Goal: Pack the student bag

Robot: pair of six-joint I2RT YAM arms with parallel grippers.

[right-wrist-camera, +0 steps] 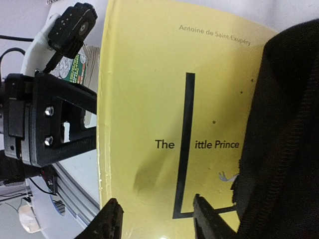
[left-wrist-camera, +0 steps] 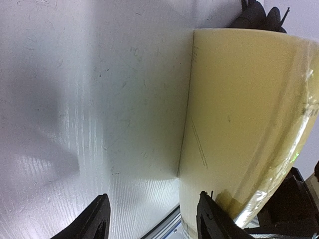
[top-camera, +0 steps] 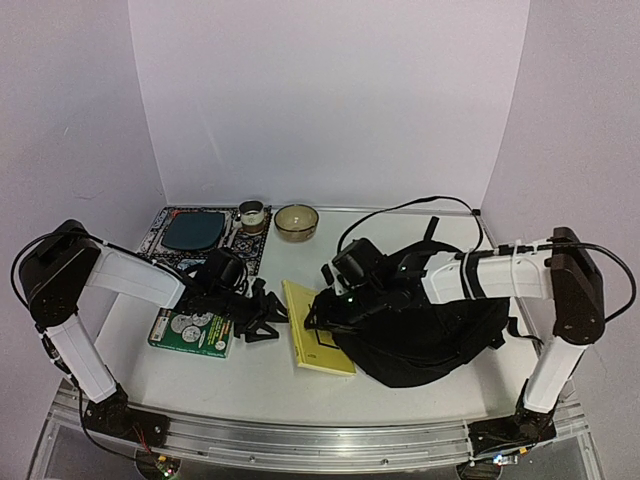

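The yellow book (top-camera: 311,340), titled The Little Prince, is tilted up off the table at the left edge of the black bag (top-camera: 410,345). Its titled cover (right-wrist-camera: 144,94) faces my right wrist camera, with dark bag fabric (right-wrist-camera: 286,124) overlapping its right side. My left gripper (top-camera: 276,318) is just left of the book, fingers apart. One left finger (left-wrist-camera: 212,221) is close against the book's yellow face (left-wrist-camera: 234,109); contact is unclear. Over the book and the bag's edge hovers my right gripper (top-camera: 322,303), its fingers (right-wrist-camera: 110,219) spread before the cover. Whether it touches the book is unclear.
A green book (top-camera: 190,335) lies under the left arm. Behind it, a patterned mat (top-camera: 160,243) carries a dark blue flat item (top-camera: 194,231) and a cup (top-camera: 252,216). A glass bowl (top-camera: 296,222) stands nearby. Bare table lies in front of the yellow book.
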